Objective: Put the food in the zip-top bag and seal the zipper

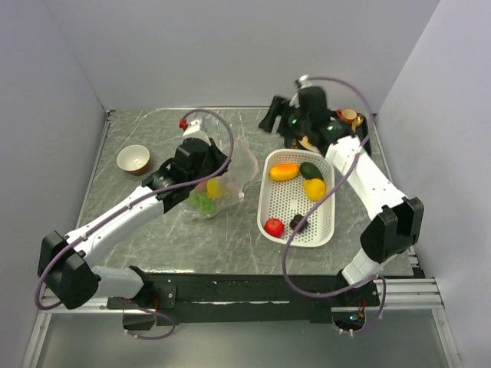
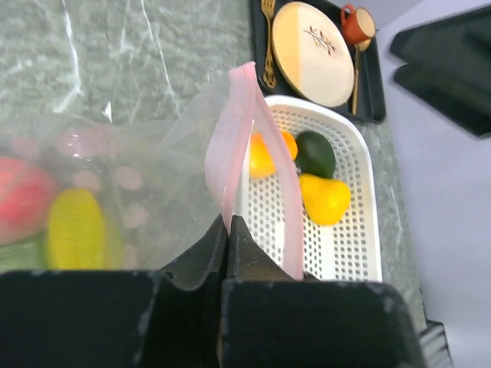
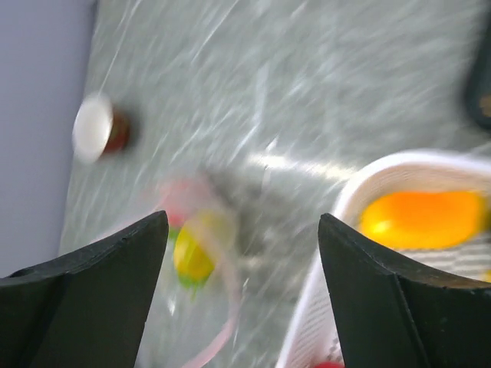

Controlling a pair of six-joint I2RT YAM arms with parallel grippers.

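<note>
My left gripper (image 1: 216,167) is shut on the edge of the clear, pink-zipped bag (image 2: 173,176), holding it up. Inside lie a yellow item (image 2: 75,230), a red one (image 2: 19,195) and something green. My right gripper (image 1: 278,115) is raised, open and blurred, above the area behind the white basket, nothing between its fingers. The basket (image 1: 273,215) holds an orange oblong item (image 1: 284,172), a dark green one (image 1: 311,170), a yellow one (image 1: 314,189), a red tomato (image 1: 274,227) and a dark item (image 1: 298,223).
A bowl (image 1: 133,157) sits at the back left. A black tray (image 2: 372,92) with plate, cup and cutlery stands behind the basket, partly hidden by the right arm in the top view. Grey walls bound the table.
</note>
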